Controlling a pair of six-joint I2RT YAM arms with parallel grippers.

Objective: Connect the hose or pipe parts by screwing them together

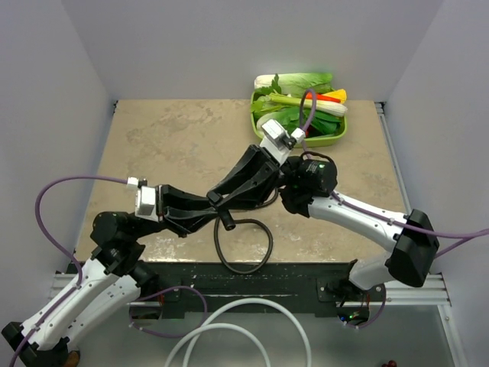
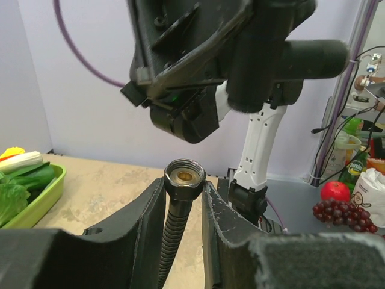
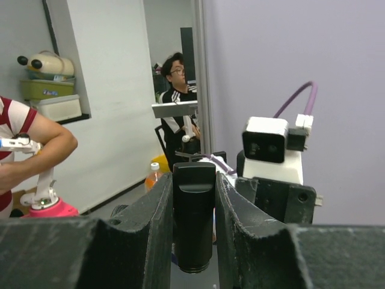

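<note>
The dark hose [image 1: 267,241] loops down to the table. Its end with a metal nut [image 2: 183,180], brass inside, is gripped upright by my left gripper, facing up. My right gripper is shut on a black cylindrical piece [image 3: 192,235], held above the hose end. In the top view the two grippers meet over the table's middle, so the hose end there is hidden under the right gripper.
A green basket of vegetables [image 1: 298,134] stands at the back right of the stone tabletop. White tubing [image 1: 298,329] lies in front of the table. The tabletop's back left is clear.
</note>
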